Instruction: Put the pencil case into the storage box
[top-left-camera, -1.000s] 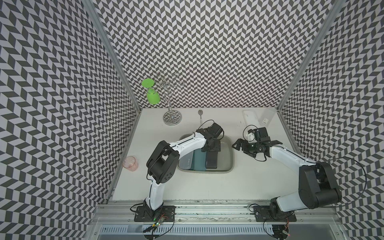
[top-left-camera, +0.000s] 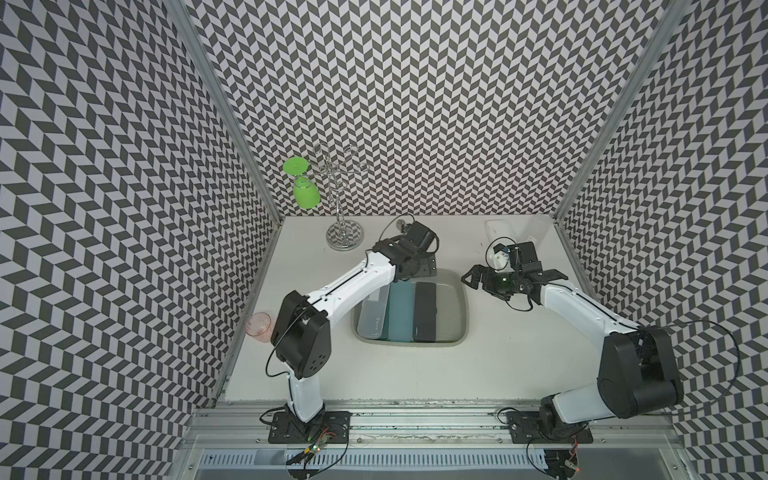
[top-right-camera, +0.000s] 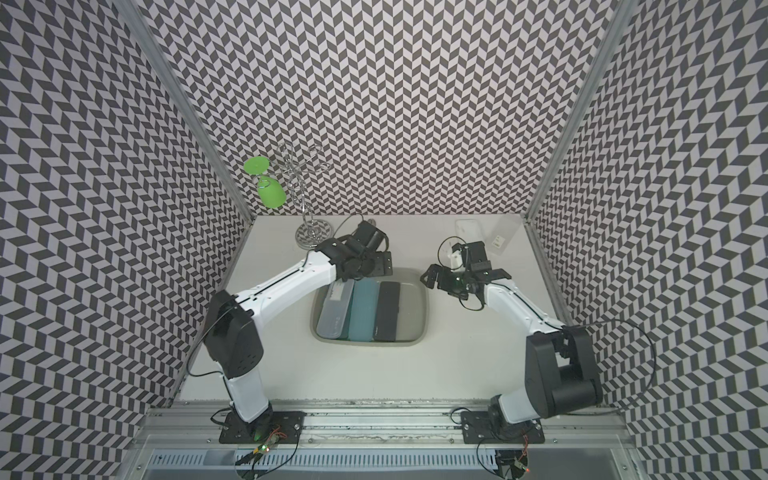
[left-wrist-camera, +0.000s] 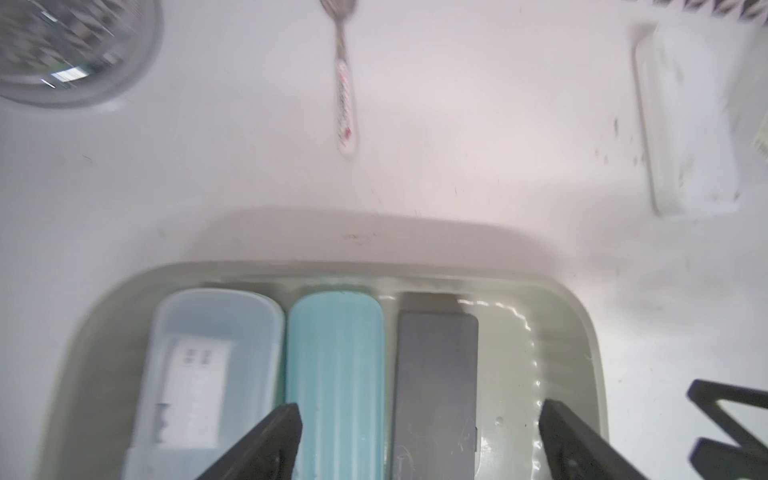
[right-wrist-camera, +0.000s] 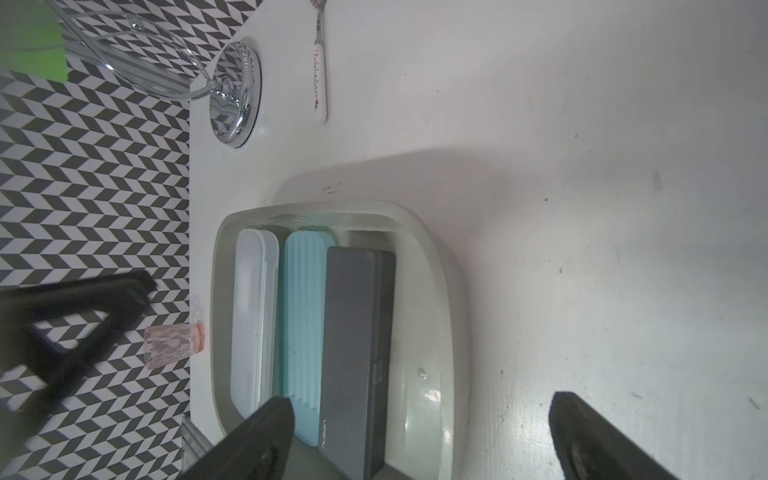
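Observation:
Inside the grey-green storage box (top-left-camera: 456, 324) three cases lie side by side: a pale translucent case (right-wrist-camera: 256, 320), a ribbed light-blue case (right-wrist-camera: 305, 320) and a dark grey case (right-wrist-camera: 352, 336). The dark one is the rightmost, and bare box floor shows to its right. My left gripper is above the box, open and empty, its fingertips apart on either side of the dark case and clear of it. To the right of the box, above the table, my right gripper is also open, with nothing held.
A chrome stand (top-left-camera: 344, 232) with a green goblet (top-left-camera: 305, 192) rises at the back left. A spoon (left-wrist-camera: 344, 96) lies behind the box, a white block (left-wrist-camera: 688, 120) at the back right. The pink cup (top-left-camera: 260, 325) stands at the left edge. Front table is clear.
The left arm has lifted up and back from the dark case, which now lies slightly lower in the top left view than a second ago. The right gripper has shifted slightly backward.

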